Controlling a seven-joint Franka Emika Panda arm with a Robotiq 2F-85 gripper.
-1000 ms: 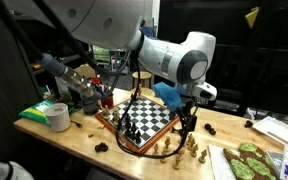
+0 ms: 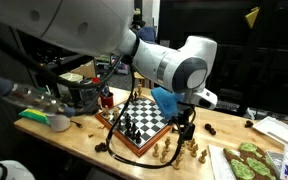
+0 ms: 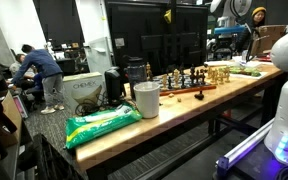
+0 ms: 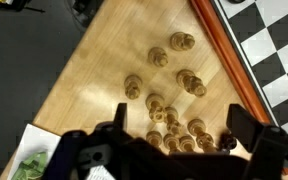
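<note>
My gripper stands open, its two dark fingers wide apart at the bottom of the wrist view. Below it on the wooden table lies a loose group of light wooden chess pieces, among them one piece (image 4: 132,86), another (image 4: 182,41) and a cluster (image 4: 170,122) that shows between the fingers. None is held. A black-and-white chessboard (image 4: 279,60) with a reddish-brown border lies to the right there. In exterior view 1 the gripper (image 2: 184,126) hangs above the light pieces (image 2: 166,153) beside the board (image 2: 149,113), on which dark pieces stand; cables and the arm hide part of it.
A green-and-brown patterned item (image 2: 246,164) lies at the table's right. A white mug (image 2: 59,121) sits at the left. In exterior view 2 a white container (image 3: 146,99) and a green bag (image 3: 102,122) occupy the near end. People stand in the background.
The upper arm links and cables have swung lower and across the left of exterior view 1. The gripper's housing has shifted only slightly. The chess pieces appear unmoved.
</note>
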